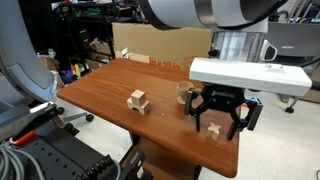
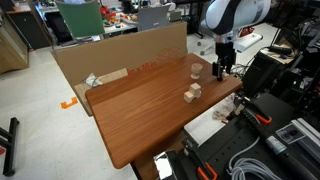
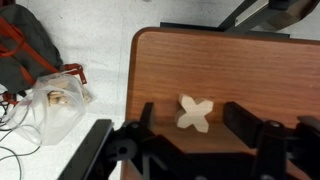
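Note:
A small pale wooden cross-shaped piece (image 3: 194, 113) lies flat near the table's edge; exterior view 1 shows the same cross (image 1: 213, 131) at the right end of the table. Just above it is my gripper (image 1: 214, 136), pointing down, with its two dark fingers on either side of the piece. In the wrist view the cross sits in the gap between the fingers, with bare wood between it and each of them. The gripper is part open and grips nothing. Whether the fingertips touch the tabletop is hard to tell.
Wooden blocks (image 1: 138, 100) sit further left on the table, some stacked. A pale cup-like object (image 1: 184, 92) stands behind the gripper. The wooden table (image 1: 100, 92) is clear at its left end. A clear plastic container (image 3: 60, 100) lies off the table's edge.

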